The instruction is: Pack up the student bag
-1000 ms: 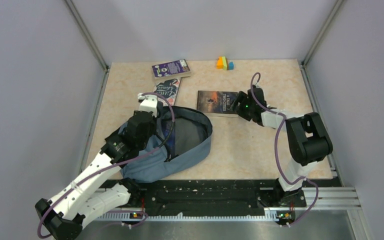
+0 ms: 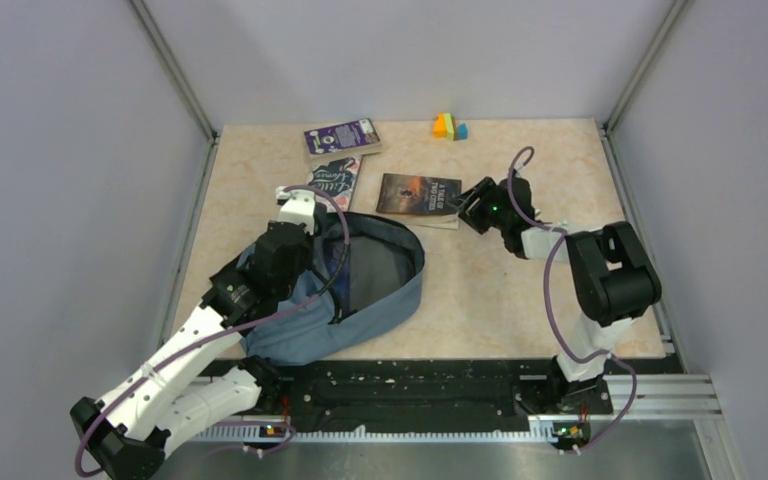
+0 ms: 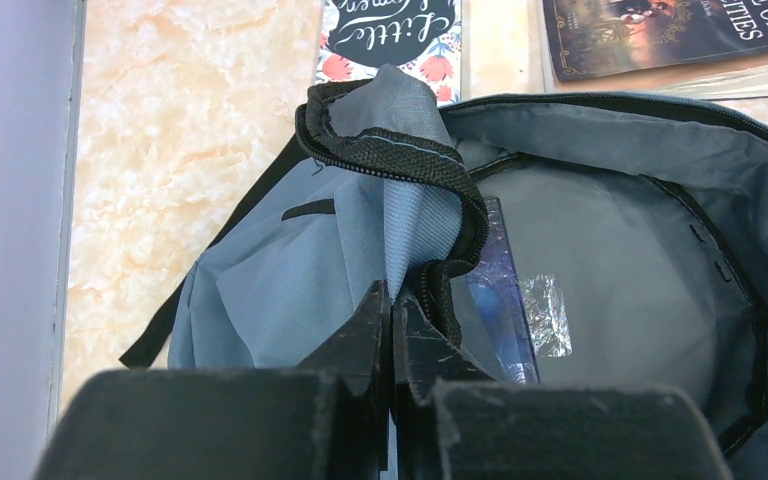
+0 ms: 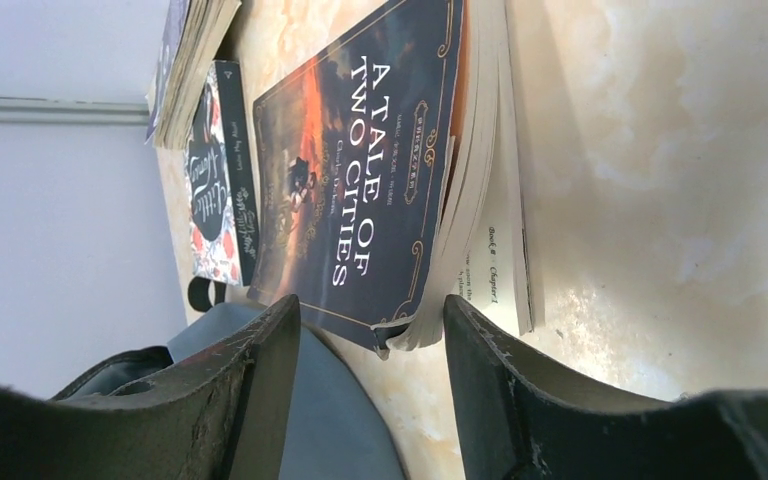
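Note:
The blue-grey bag (image 2: 385,310) lies open on the table. My left gripper is shut on its flap, where gathered cloth and zipper edge run into the fingertips. Inside the bag show a dark blue flat item (image 3: 501,290) and a shiny clear patch (image 3: 545,315). "A Tale of Two Cities" (image 4: 360,170) lies beyond the bag, cover up, its pages bowed and front cover lifted off the lower pages. My right gripper is open around the near corner of this book, with a visible gap to the left finger only and the lifted pages touching the right one.
Behind the bag lie "Little Women" (image 2: 335,180) and a purple book (image 2: 343,137) overlapping it. Small coloured blocks (image 2: 448,127) stand at the back edge. Table surface (image 2: 500,310) right of the bag is clear.
The Tale of Two Cities book has slid left in the top view, and the right gripper has shifted left with it. Its lower pages now show beneath the cover. Left arm and bag are unchanged.

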